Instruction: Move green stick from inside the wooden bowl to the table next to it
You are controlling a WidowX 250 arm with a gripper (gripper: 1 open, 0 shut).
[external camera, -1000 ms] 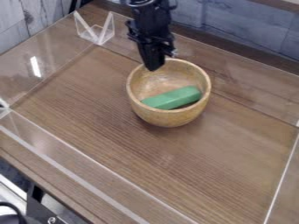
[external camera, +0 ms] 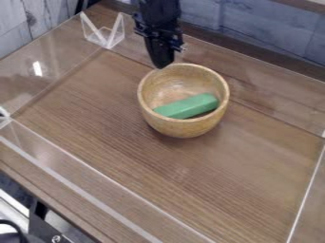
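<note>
The green stick lies inside the round wooden bowl, slanting across its near right part. My dark gripper reaches down from the top of the view to the bowl's far left rim. Its tip is well apart from the stick in the picture. The fingers look close together, but they are too small and dark to tell whether they stand apart. No object shows at the tip.
Bare wooden table lies to the left of the bowl, with more free room in front and to the right. A clear bracket stands at the back left. Dark equipment fills the near left corner beyond the table's edge.
My gripper has drawn back a little, up and left in the picture, from over the bowl's far part to its rim. The bowl and stick have not moved.
</note>
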